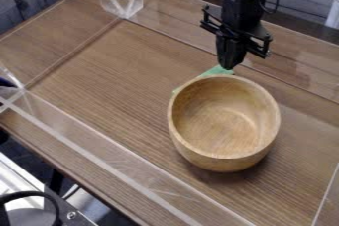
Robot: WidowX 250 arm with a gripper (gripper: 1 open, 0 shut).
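My black gripper (223, 54) hangs over the upper middle of the wooden table (93, 81), its tip just above a pale green flat object (215, 74). It looks shut, with nothing visible between its fingers. The green object lies partly hidden behind a large round wooden bowl (223, 123), which stands at the lower right.
The left and middle of the table are clear. Clear plastic brackets (122, 0) are at the upper left edge. A black object (27, 208) sits off the table's lower left corner.
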